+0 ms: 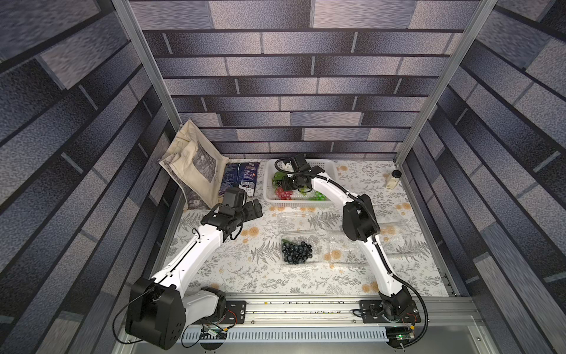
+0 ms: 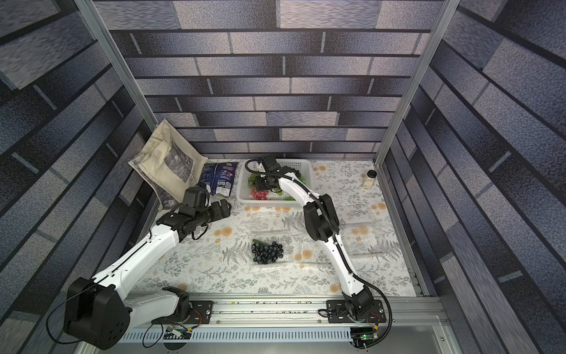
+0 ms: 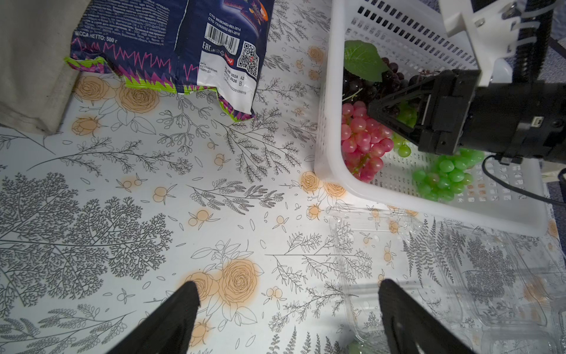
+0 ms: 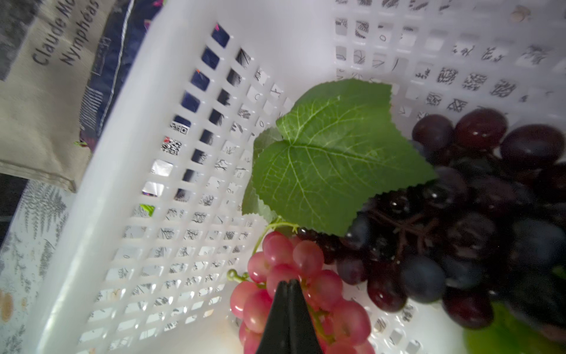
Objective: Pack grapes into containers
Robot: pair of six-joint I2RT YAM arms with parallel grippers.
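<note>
The pink grape bunch [image 4: 324,289] lies in the near left corner of the white basket [image 3: 330,118]. Over it, my right gripper is shut with its tips together and no grape between them; the grapes show behind and to both sides of its fingers. Dark red grapes [image 4: 460,206] with a green leaf [image 4: 342,153] lie farther back, and green grapes [image 3: 445,177] sit along the near wall. A black grape bunch [image 1: 296,252] rests in a clear container at the front. My left gripper is open and empty above the table.
Clear plastic containers [image 3: 377,253] stand in front of the basket. A dark blue packet [image 1: 240,177] and a cloth bag [image 1: 194,165] are at the back left. A small bottle [image 1: 393,179] stands at the far right. Table space at left is free.
</note>
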